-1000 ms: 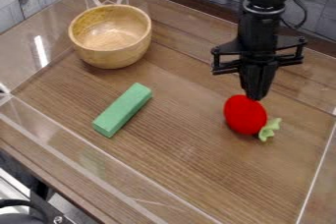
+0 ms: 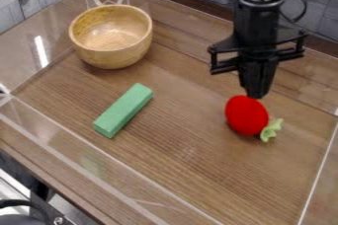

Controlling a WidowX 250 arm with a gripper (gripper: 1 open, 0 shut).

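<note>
My gripper (image 2: 260, 54) is a black two-fingered tool, held above and behind a red object (image 2: 247, 115) with a pale green tip, likely a strawberry-like toy. It appears shut, with nothing seen between its fingers. A green block (image 2: 123, 109) lies flat on the wooden table at the lower left.
A tan bowl (image 2: 114, 41) stands at the upper left. The wooden table (image 2: 179, 180) is clear across the front and in the middle between the bowl, the block and the red object.
The gripper has shifted slightly over the last second, its lower end moving a little. The red object, green block and bowl have not moved.
</note>
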